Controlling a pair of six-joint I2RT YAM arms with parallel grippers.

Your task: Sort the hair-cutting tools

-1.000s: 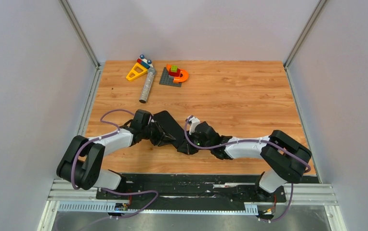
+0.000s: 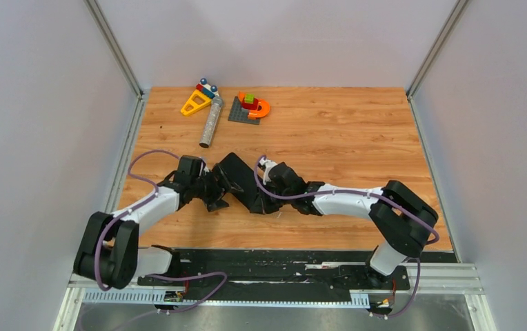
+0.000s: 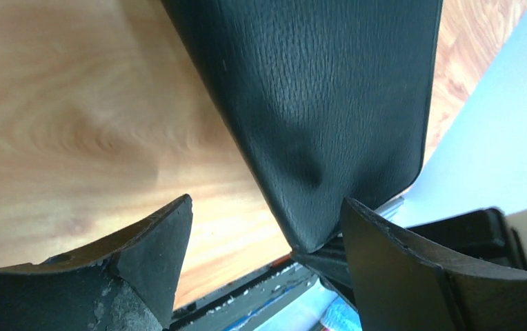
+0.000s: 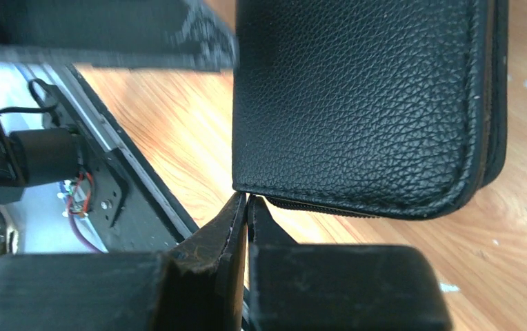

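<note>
A black leather zip case (image 2: 237, 175) lies on the wooden table between my grippers; it fills much of the left wrist view (image 3: 302, 103) and the right wrist view (image 4: 350, 103). My left gripper is open beside the case, its fingers apart with nothing held. My right gripper is shut at the case's lower edge, by the zip; whether any thin edge is between the tips I cannot tell. No cutting tools are visible.
At the back left lie a yellow toy with blue balls (image 2: 197, 101), a silver cylinder (image 2: 212, 124) and a grey plate with bricks (image 2: 243, 114). The back right and right of the table are clear.
Compared with about a second ago, both arms have shifted toward the left. The case's visible part has shifted up-left slightly.
</note>
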